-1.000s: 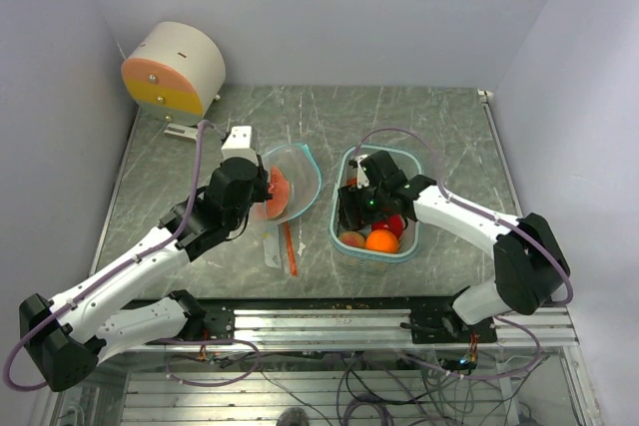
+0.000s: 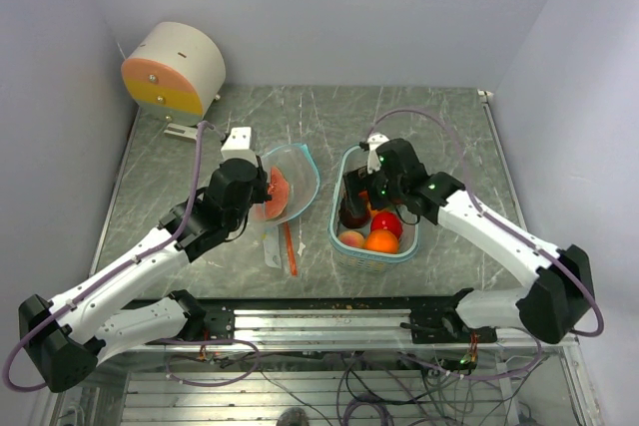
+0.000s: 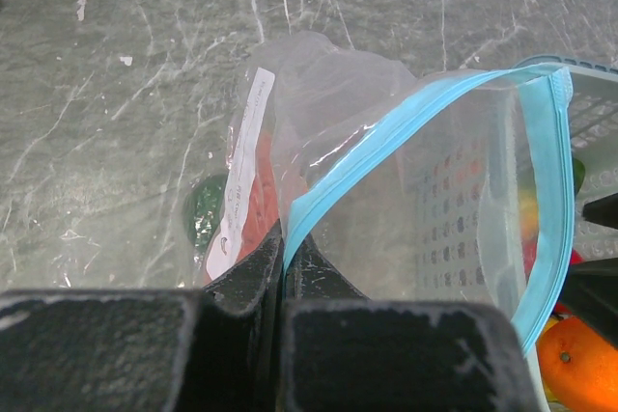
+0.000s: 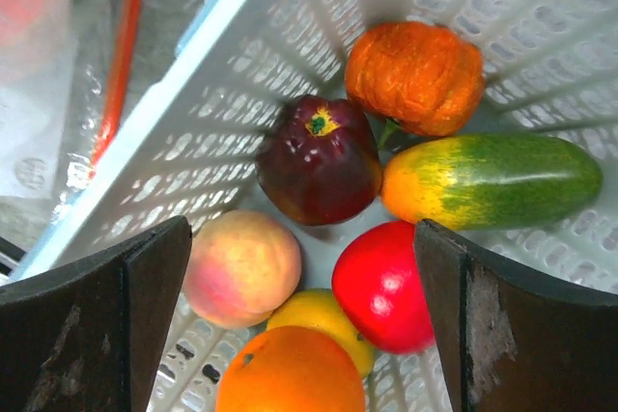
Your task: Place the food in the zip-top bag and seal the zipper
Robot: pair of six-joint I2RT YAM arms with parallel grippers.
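The clear zip bag [image 2: 305, 169] has a light blue zipper band [image 3: 415, 115] and its mouth gapes toward the basket. My left gripper is shut on the bag's edge beside that band. Inside the bag lies a pinkish-red slice [image 2: 275, 195], and something dark green shows through the plastic. Above the basket [image 2: 375, 261] my right gripper stands open, nothing between its fingers. Below it lie a peach [image 4: 241, 267], a dark purple fruit [image 4: 320, 166], a red fruit [image 4: 386, 291], an orange [image 4: 292, 378], a small pumpkin [image 4: 415, 79] and a green-orange cucumber-like vegetable [image 4: 494, 180].
A yellow fruit [image 4: 323, 320] is partly covered by the orange. An orange stick [image 2: 291, 249] lies on the table in front of the bag. At the back left stands a cream bread box [image 2: 175, 67]. The table's back middle is clear.
My right gripper has shifted to the right and a little back over the basket, uncovering more of the fruit at the front. The left arm and the bag have stayed put.
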